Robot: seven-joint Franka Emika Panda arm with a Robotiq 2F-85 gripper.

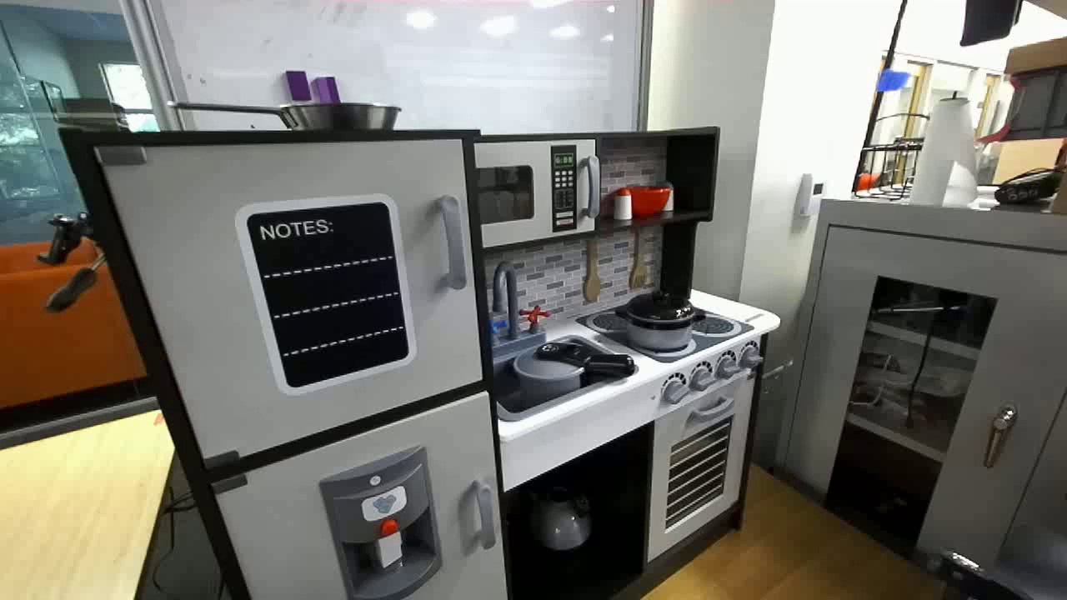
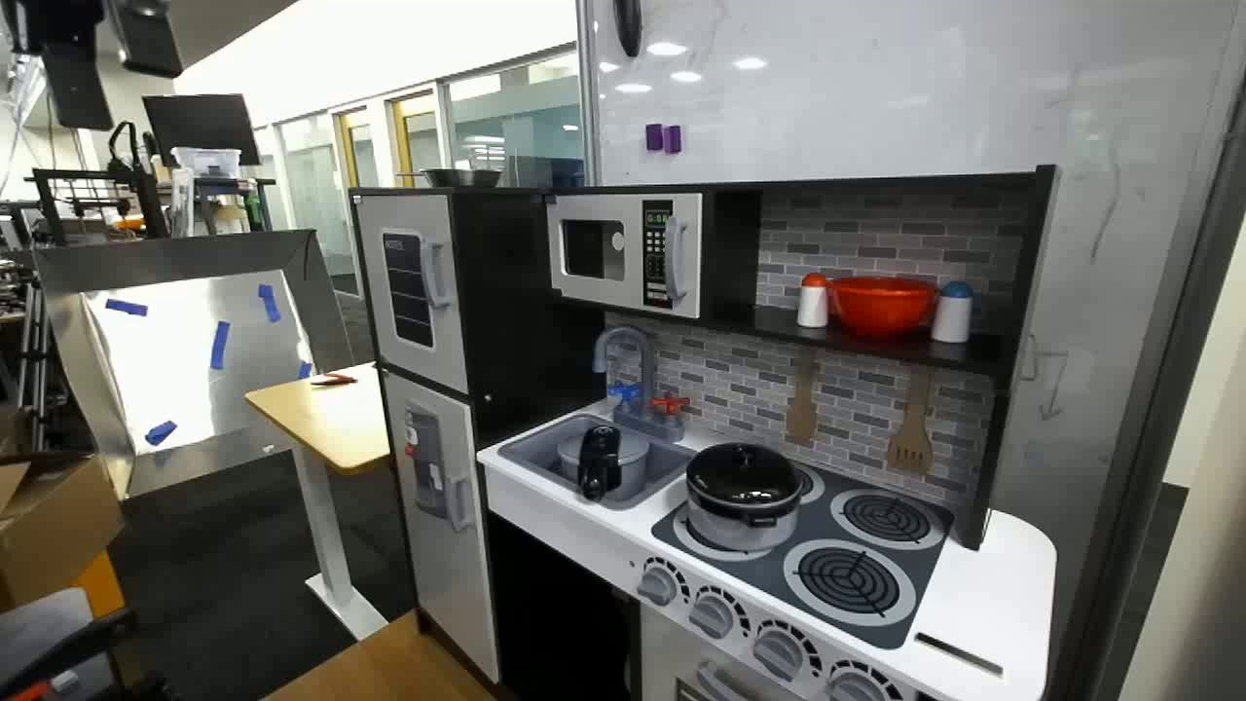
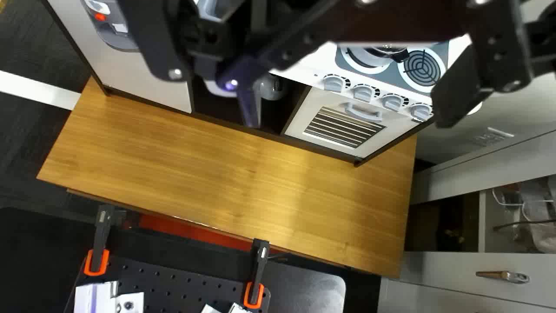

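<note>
Dark fingers of my gripper spread wide across the top of the wrist view, open, with no object visible between them. Below and beyond it is the toy kitchen. In exterior view 2, dark finger-like parts (image 2: 72, 72) hang at the upper left corner, well away from the kitchen. A grey pot with a black lid (image 2: 744, 491) sits on a stove burner. Another grey pot (image 2: 631, 461) with a black handle lies in the sink (image 2: 531, 454). On the shelf, an orange bowl (image 2: 882, 306) stands between an orange-topped shaker (image 2: 813, 302) and a blue-topped shaker (image 2: 952, 313).
A metal pan (image 1: 345, 116) rests on top of the fridge (image 1: 170, 300). The microwave (image 1: 525, 195) is shut. Inside the dark lower opening stands a grey kettle (image 1: 561, 520). The wooden base (image 3: 219, 177) before the kitchen is bare. A grey cabinet (image 1: 835, 300) bounds the right side.
</note>
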